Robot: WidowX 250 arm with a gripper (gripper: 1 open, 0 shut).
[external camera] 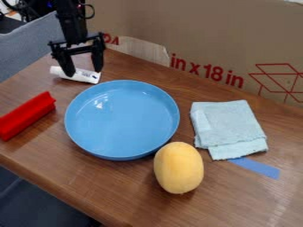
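Note:
A black gripper point(77, 57) hangs low over a white tube point(81, 76) at the back left of the wooden table, its open fingers reaching down around the tube's middle; whether they touch it is hard to tell. A blue plate point(122, 120) lies in the middle. A red object point(27, 116) lies at the left edge, a yellow mango-like object point(178, 167) in front at the right of the plate, and a folded pale cloth point(228, 129) to the right.
A cardboard box point(207, 44) stands along the back of the table. A strip of blue tape point(254, 168) is on the wood beside the cloth. The front right of the table point(254, 204) is clear.

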